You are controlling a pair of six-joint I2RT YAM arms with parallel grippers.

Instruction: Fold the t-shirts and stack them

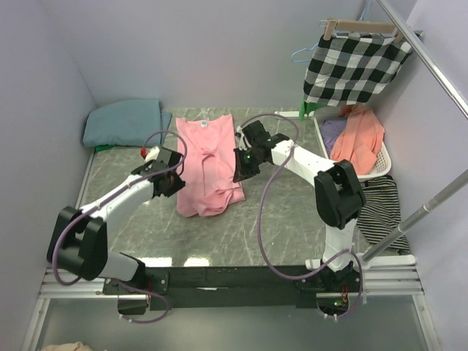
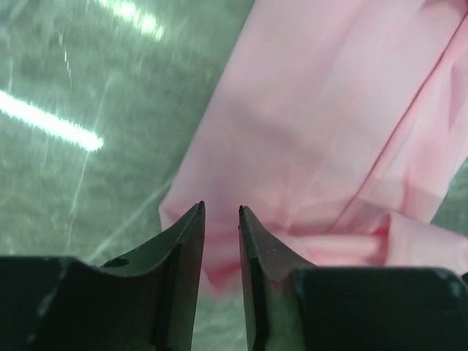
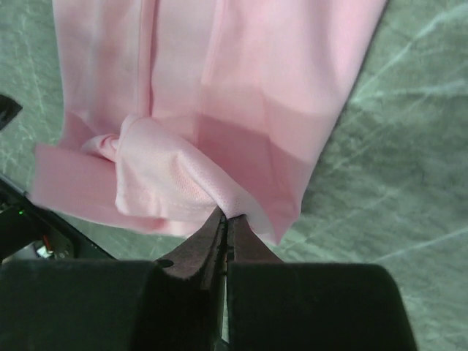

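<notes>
The pink t-shirt (image 1: 212, 139) lies on the table, its collar toward the back wall and its lower edge drawn up unevenly. At its left side is my left gripper, fingers apart, with a blurred piece of pink hem behind the gap. On the right side, my right gripper is shut on a raised fold (image 3: 164, 172) of the shirt, which bunches up leftward from the fingertips. A folded blue-grey stack (image 1: 124, 123) sits at the back left, with a sliver of green beneath it.
A white basket (image 1: 380, 167) of orange and purple clothes stands at the right, with a striped cloth (image 1: 379, 210) in front. Black-and-white checked cloth (image 1: 357, 69) hangs above. Bare table (image 1: 289, 227) shows right of the shirt.
</notes>
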